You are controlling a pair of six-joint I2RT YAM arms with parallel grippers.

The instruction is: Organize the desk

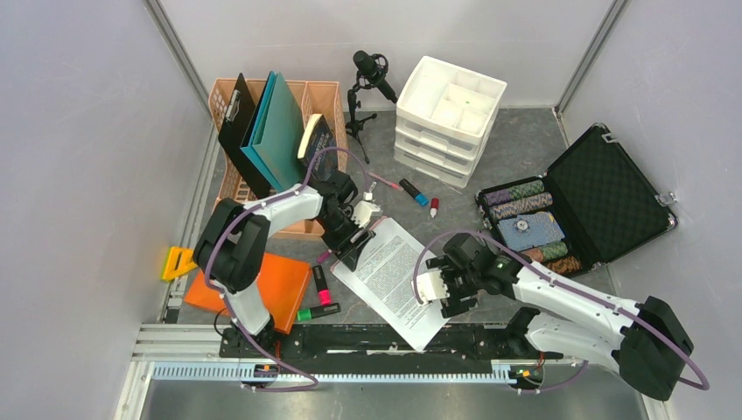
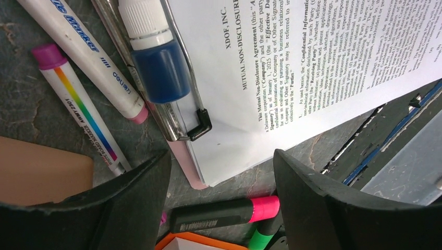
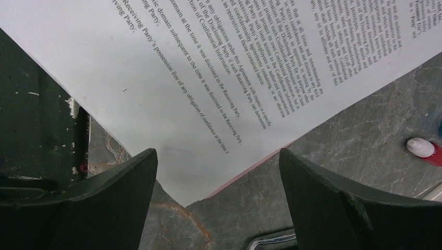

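Observation:
A pink clipboard with a printed document (image 1: 385,280) lies on the desk, its clip (image 2: 200,125) under a blue-and-white glue bottle (image 2: 160,70) in the left wrist view. My open left gripper hangs over the clip end, empty. My open right gripper is over the document's opposite corner. Whiteboard markers (image 2: 88,57) lie beside the clipboard; black markers with pink (image 1: 320,285) and green (image 1: 318,311) caps lie below left.
A peach organizer (image 1: 223,207) holds folders and a book. An orange folder (image 1: 280,289), microphone stand (image 1: 354,122), white drawers (image 1: 437,149) and open chip case (image 1: 617,201) surround the workspace, with small pens between.

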